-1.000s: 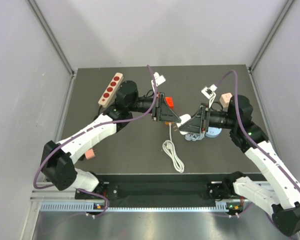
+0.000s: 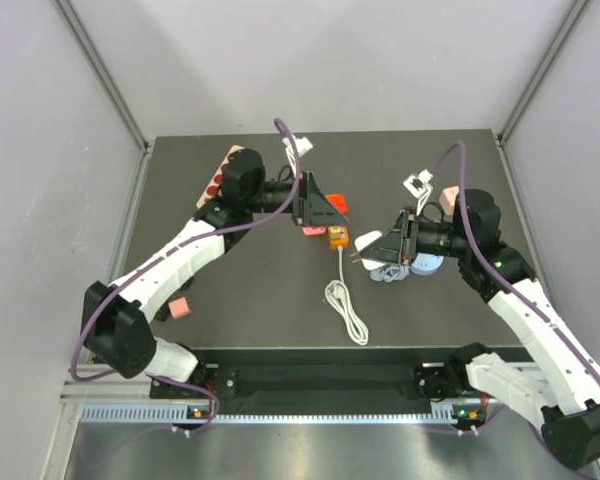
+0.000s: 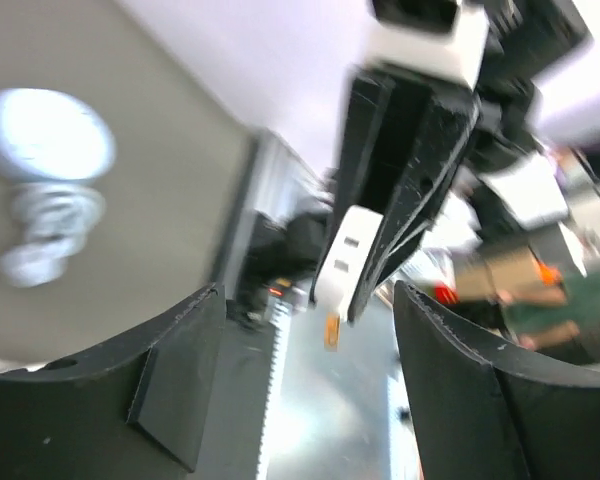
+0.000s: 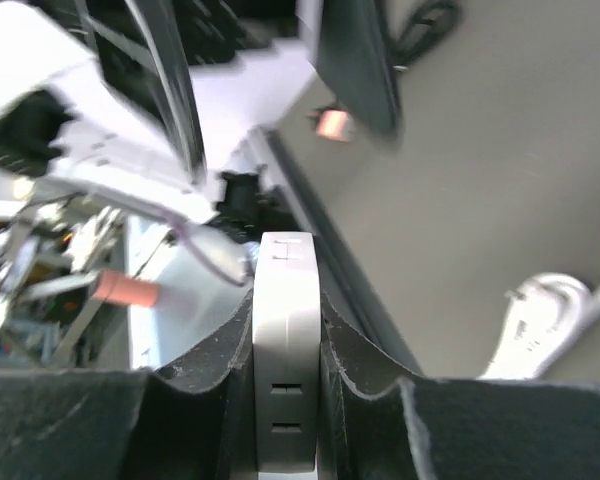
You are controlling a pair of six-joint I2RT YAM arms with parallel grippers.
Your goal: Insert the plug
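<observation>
A white plug [image 2: 370,250] with metal prongs is gripped by my right gripper [image 2: 378,248] near the table's middle; in the right wrist view its white body [image 4: 286,330] stands between the fingers, and in the left wrist view the plug [image 3: 348,255] points down-forward. My left gripper is apart from it, its fingers parted with nothing between them. Under the left gripper in the top view lie red and orange pieces [image 2: 338,237]. A coiled white cable [image 2: 345,310] runs toward the front of the table.
A power strip [image 2: 218,170], mostly behind the left arm, lies at back left. A blue round socket [image 2: 427,265] and grey coiled cable [image 2: 388,274] sit at right, a pink block [image 2: 179,308] at front left. Front middle is mostly clear apart from the white cable.
My left gripper has moved left and back, away from the plug in my right gripper. The right arm has barely moved.
</observation>
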